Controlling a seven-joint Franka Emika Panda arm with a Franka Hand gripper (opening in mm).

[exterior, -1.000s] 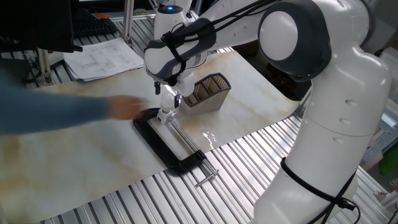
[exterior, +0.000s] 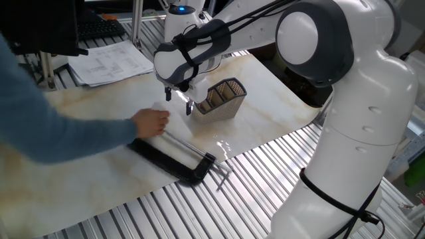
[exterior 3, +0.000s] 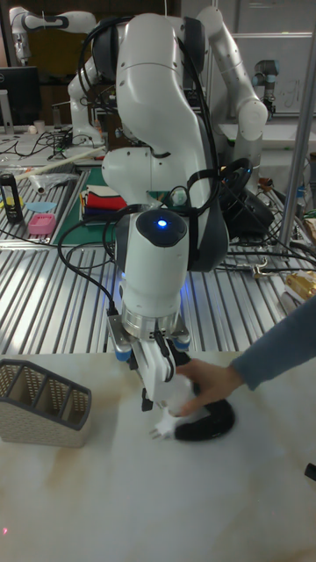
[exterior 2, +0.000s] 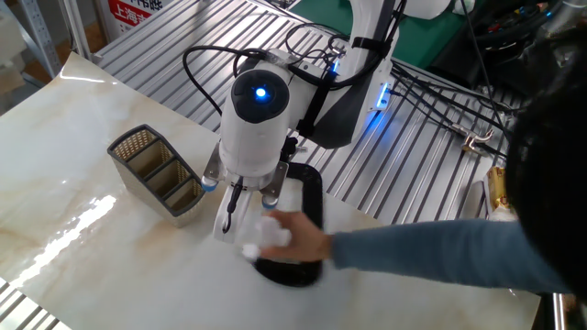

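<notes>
My gripper [exterior: 178, 100] hangs above the marbled board, its dark fingertips apart and no object plainly held between them. Just below and beside it, a person's hand [exterior: 151, 123] grasps a small white object [exterior 2: 255, 242], blurred and partly covered by the fingers. In the third exterior view, this white object [exterior 3: 167, 423] is close under the gripper [exterior 3: 154, 389]. A black C-shaped clamp [exterior: 159, 158] with a metal screw rod lies flat beneath the hand, near the board's edge.
A beige perforated organizer [exterior: 222, 106] with several compartments stands beside the gripper. Papers [exterior: 109, 63] lie at the back left. The person's blue-sleeved arm [exterior: 73, 133] reaches across the board. Open board surface [exterior 2: 119, 284] remains around the organizer.
The white object was beneath the gripper, between its fingertips, one second ago. The hand has reached it. The clamp has shifted and turned slightly. The arm has stayed still.
</notes>
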